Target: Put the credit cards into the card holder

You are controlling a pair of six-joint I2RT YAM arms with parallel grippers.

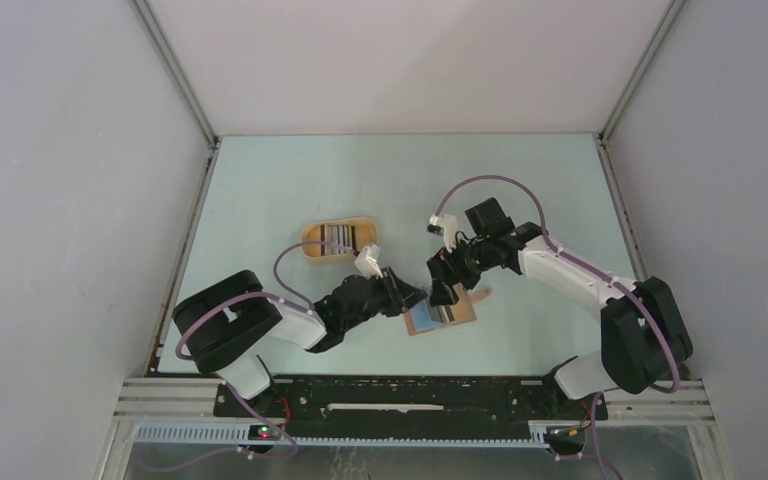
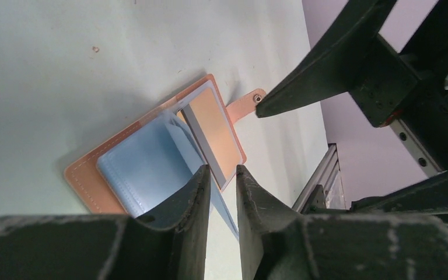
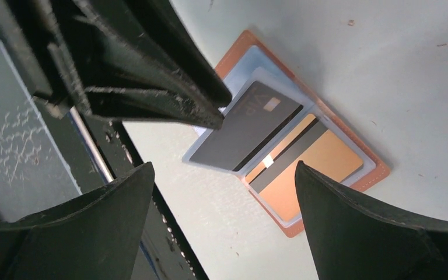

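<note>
The open tan card holder point(image 1: 414, 328) lies at the front middle, with blue, dark and gold cards in its sleeves. My left gripper is shut on the edge of a translucent sleeve point(image 2: 188, 143) at the holder. My right gripper stands open above the holder; below it show a dark card point(image 3: 251, 125) in a raised sleeve and a gold card point(image 3: 318, 163) with a dark stripe.
An oval tan tray point(image 1: 310, 250) with several cards stands at the back left. The rear of the table point(image 1: 390, 160) is otherwise clear.
</note>
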